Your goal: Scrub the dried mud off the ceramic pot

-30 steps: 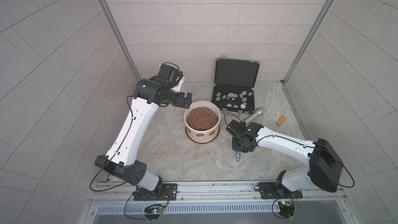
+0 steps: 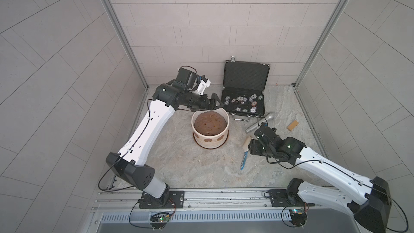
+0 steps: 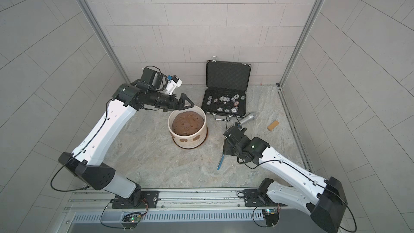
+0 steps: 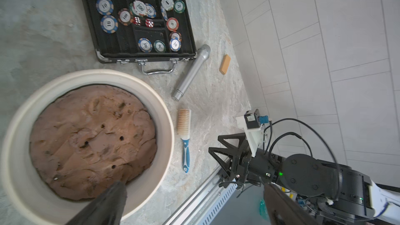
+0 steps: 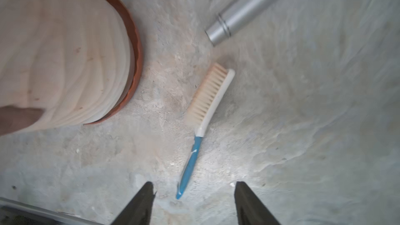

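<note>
A cream ceramic pot (image 2: 210, 139) filled with brown soil (image 2: 210, 123) stands left of centre; brown mud patches (image 3: 183, 140) mark its front wall, and one mud patch (image 5: 18, 118) shows at the edge of the right wrist view. Right of it, a brush with pale bristles and a blue handle (image 5: 190, 167) lies on the counter. My right gripper is over the counter by the brush, fingers apart and empty; in the top right view it hides the brush head. Over the pot's back rim, my left gripper (image 2: 217, 102) hangs open, holding nothing.
An open black case (image 2: 243, 103) of poker chips stands behind the pot on the right. A silver microphone (image 4: 190, 73) and a tan block (image 2: 292, 125) lie farther right. The counter's front left is clear.
My left gripper has moved right over the pot's back rim. The right gripper swung right. The brush has shifted and turned, its handle now pointing toward the front left.
</note>
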